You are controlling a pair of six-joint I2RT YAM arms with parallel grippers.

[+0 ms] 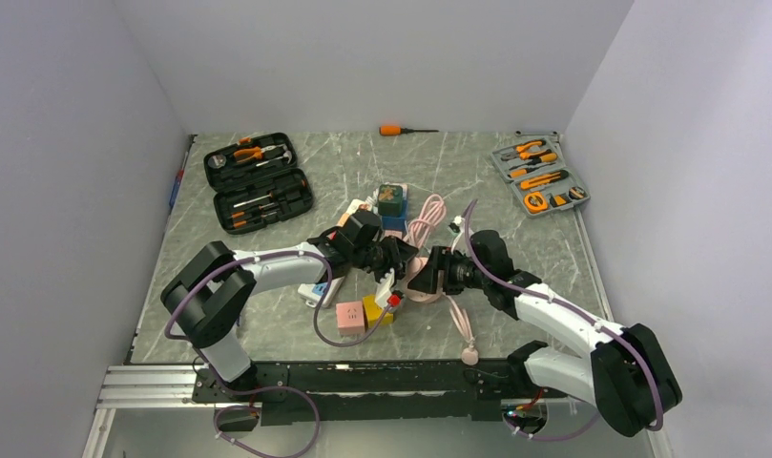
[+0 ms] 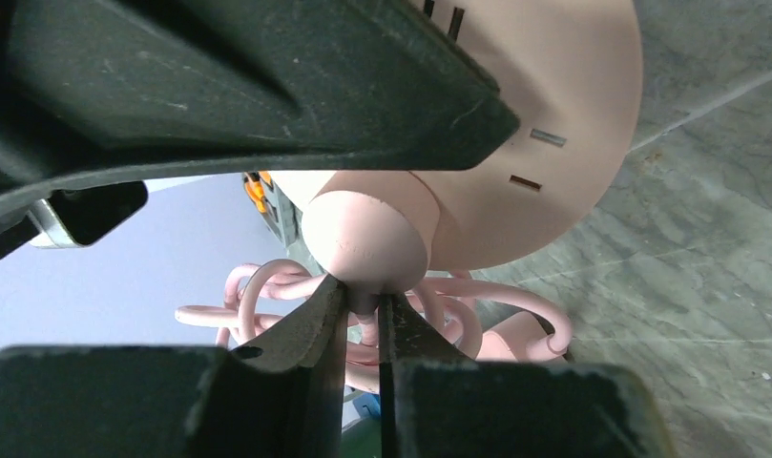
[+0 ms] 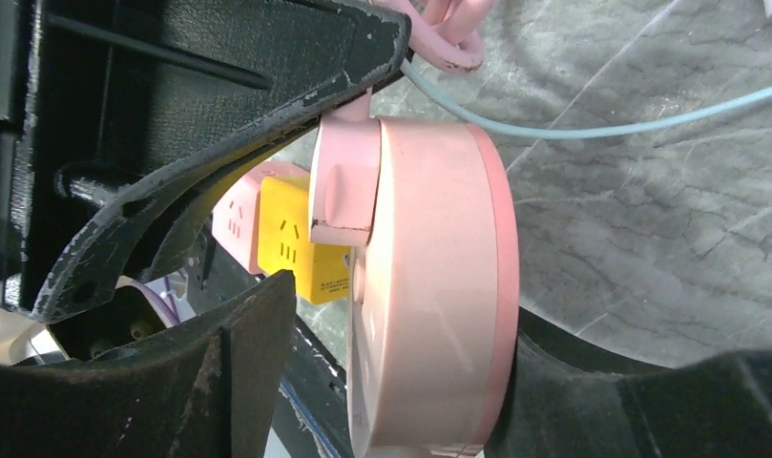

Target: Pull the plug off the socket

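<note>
The pink plug [image 2: 367,239] sits against the flat face of the round pink socket [image 2: 573,181] in the left wrist view. My left gripper has its fingertips close on both sides of the plug's narrow cable neck; how firmly they press on it does not show. In the right wrist view, the socket [image 3: 439,277] stands on edge between the spread fingers of my right gripper, with a gap on the left side. From above, both grippers largely cover the plug and partly cover the socket [image 1: 423,295].
A coiled pink cable [image 1: 426,221] lies behind the grippers, and the plug end [image 1: 469,355] of another rests near the front edge. Pink [image 1: 350,319] and yellow [image 1: 378,310] blocks stand front left. Tool cases [image 1: 258,183] flank the back. The right front of the table is clear.
</note>
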